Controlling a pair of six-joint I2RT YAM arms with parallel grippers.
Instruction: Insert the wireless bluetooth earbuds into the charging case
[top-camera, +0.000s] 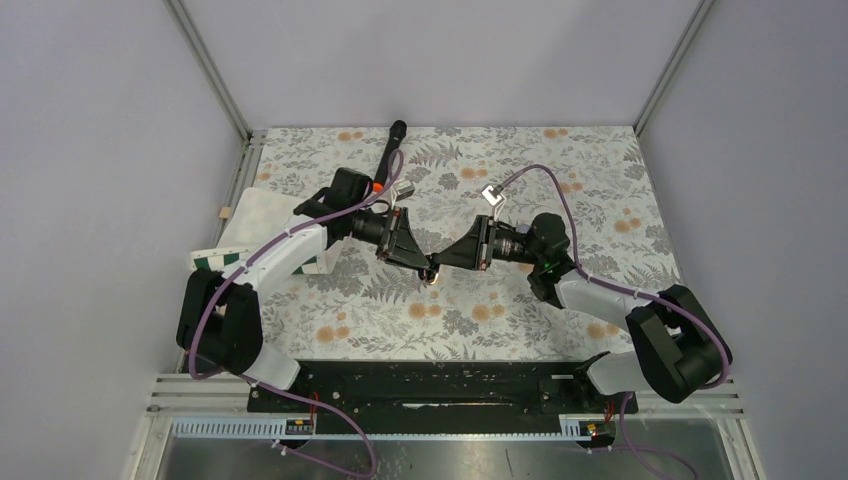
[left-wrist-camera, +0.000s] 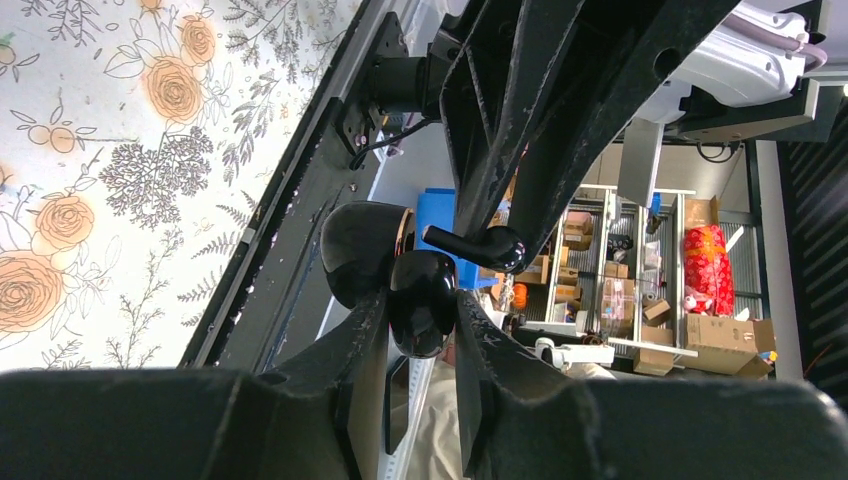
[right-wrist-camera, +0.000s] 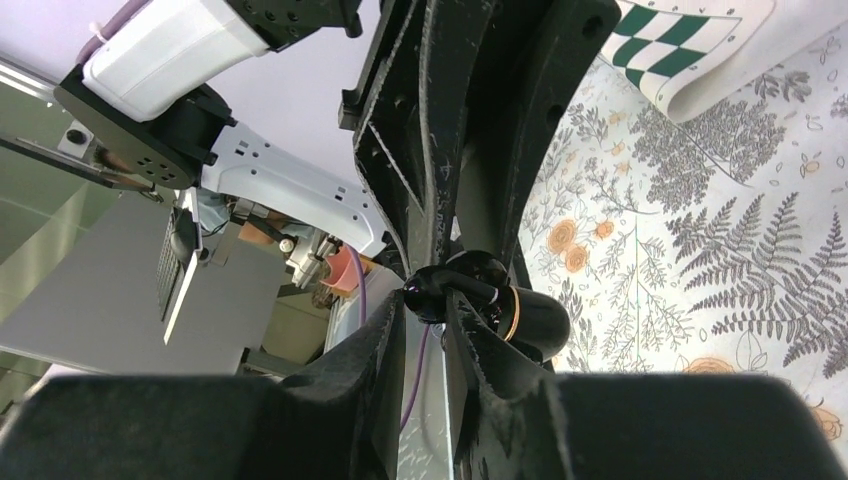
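Both grippers meet at the middle of the mat, left gripper (top-camera: 421, 262) and right gripper (top-camera: 441, 258). In the left wrist view, my left gripper is shut on the glossy black charging case (left-wrist-camera: 421, 300), whose lid (left-wrist-camera: 356, 250) stands open to the left. A black earbud (left-wrist-camera: 492, 250) is held by my right gripper just above the case. In the right wrist view, that gripper is shut on the earbud (right-wrist-camera: 428, 295), with the case (right-wrist-camera: 532, 320) behind it. Whether the bud touches the case is unclear.
The floral mat (top-camera: 600, 180) is mostly clear. A white pad with green checks (top-camera: 260, 220) lies at the left, and a long black object (top-camera: 392, 140) with an orange part lies at the back.
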